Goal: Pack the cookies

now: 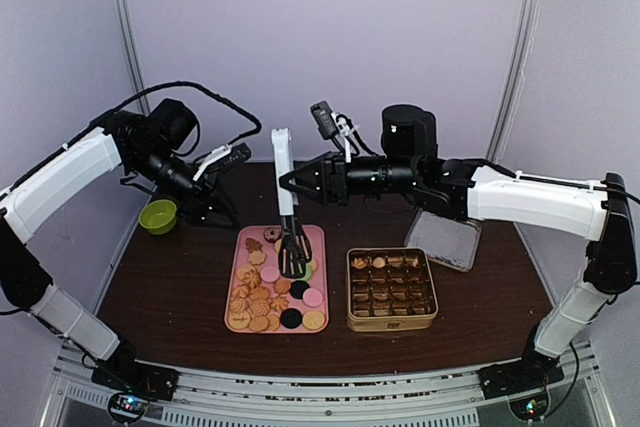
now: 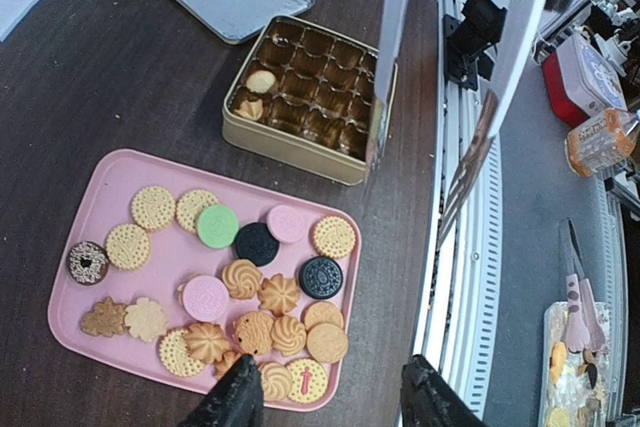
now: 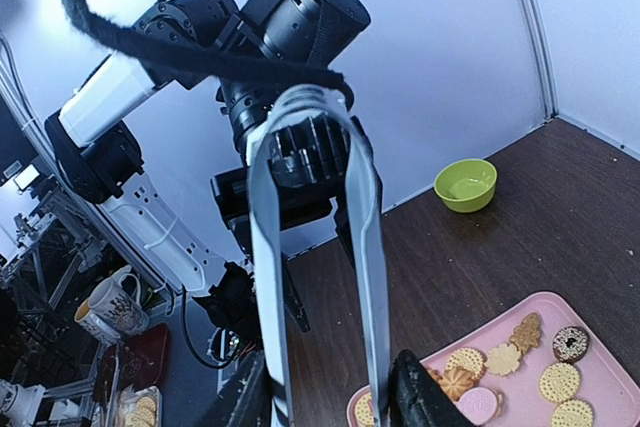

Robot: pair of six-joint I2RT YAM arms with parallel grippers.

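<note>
In the top view a pair of tongs (image 1: 284, 162) with white arms and dark slotted ends hangs nearly upright, my right gripper (image 1: 292, 183) shut on it. Both tong arms (image 3: 370, 277) pass between my right fingers in the right wrist view. Its slotted ends hide part of the pink tray (image 1: 234, 299), which carries many cookies (image 2: 209, 342). To the right stands the gold tin (image 1: 392, 324) with a dark divided insert; two cookies (image 2: 260, 83) sit in its cells at one corner. My left gripper is open and empty, beyond the tray's far left corner.
A silver lid (image 1: 444, 238) lies behind the tin. The green bowl (image 1: 158, 216) stands at the far left, close to my left arm. Bare tabletop (image 1: 180, 322) shows left of the tray and along the front.
</note>
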